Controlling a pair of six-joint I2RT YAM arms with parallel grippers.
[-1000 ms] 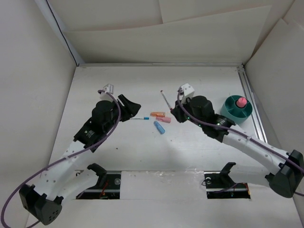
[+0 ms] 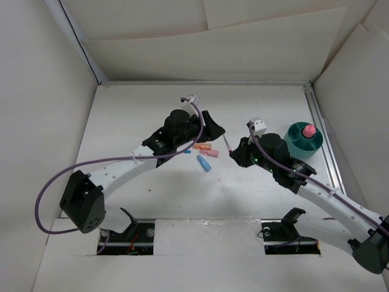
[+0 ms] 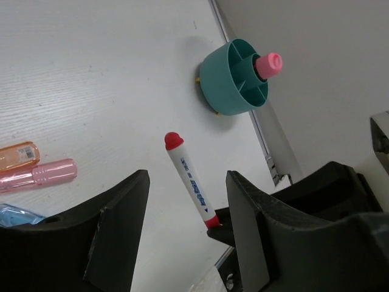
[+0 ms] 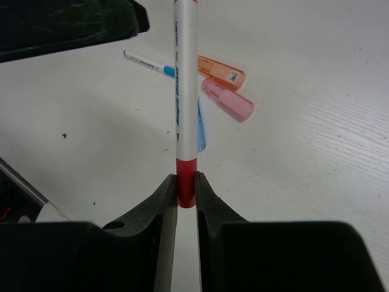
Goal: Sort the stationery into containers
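My right gripper (image 2: 234, 152) is shut on a white marker (image 4: 186, 91) by its red lower end, holding it upright above the table. My left gripper (image 2: 219, 129) is apart-fingered and open beside the marker's top; in the left wrist view the marker (image 3: 189, 179) stands just beyond the gap between the fingers, with nothing gripped. Below lie an orange highlighter (image 4: 222, 70), a pink one (image 4: 228, 100), a blue one (image 2: 203, 163) and a thin white-and-blue pen (image 4: 146, 62). The teal round container (image 3: 216, 79) at right holds a pink item (image 3: 268, 64).
The white table (image 2: 152, 188) is clear around the small cluster of stationery at its middle. White walls surround it, with metal rails (image 2: 200, 83) along the back and right edges.
My left arm has swung right toward the marker. My right gripper went right and lower in the top view, and the marker is now by the left gripper.
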